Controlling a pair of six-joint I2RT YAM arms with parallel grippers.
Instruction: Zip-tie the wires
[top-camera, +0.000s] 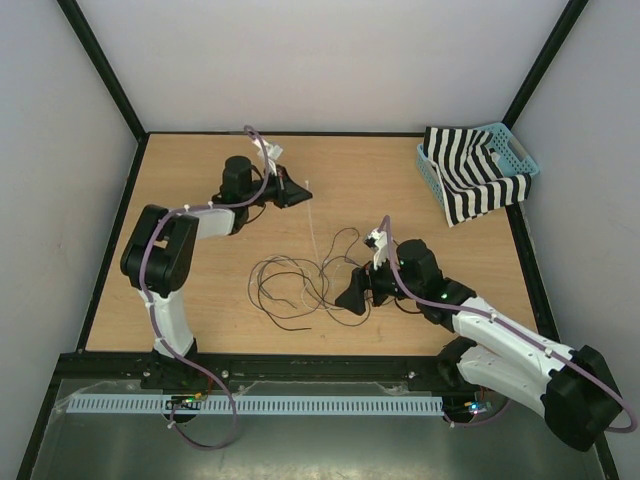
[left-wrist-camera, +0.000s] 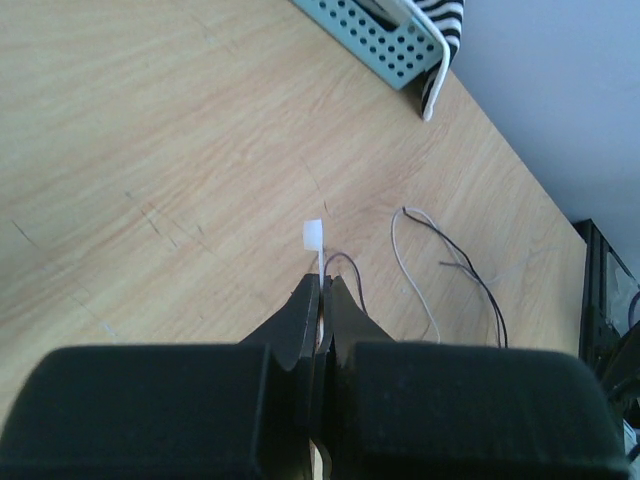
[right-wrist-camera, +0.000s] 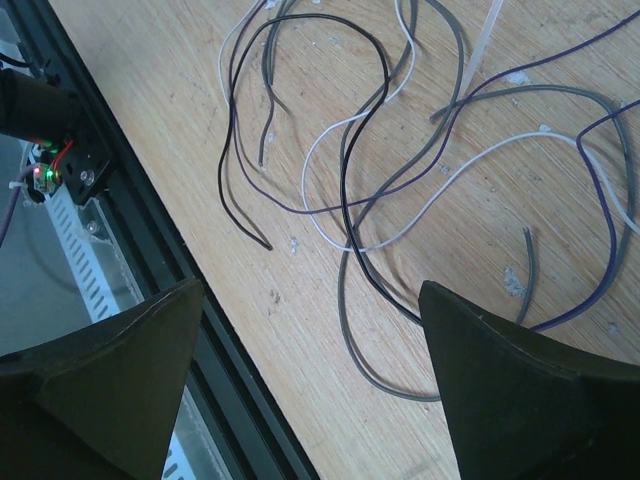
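Observation:
A loose tangle of grey, black, purple and white wires (top-camera: 290, 285) lies on the table's middle. My left gripper (top-camera: 310, 194) is above the table behind the wires, shut on a thin white zip tie (left-wrist-camera: 313, 236); its square head sticks up past the fingertips in the left wrist view. In the top view the zip tie's strip (top-camera: 314, 232) runs from the fingertips toward the wires. At the right side of the tangle my right gripper points down, open, with nothing held between its fingers. Wires, among them a black one (right-wrist-camera: 343, 190), pass beyond and between them.
A light blue basket (top-camera: 430, 172) with a black-and-white striped cloth (top-camera: 470, 175) stands at the back right. Bare table lies to the left of the wires and at the back. The table's dark front rail (top-camera: 280, 366) runs close to the right gripper.

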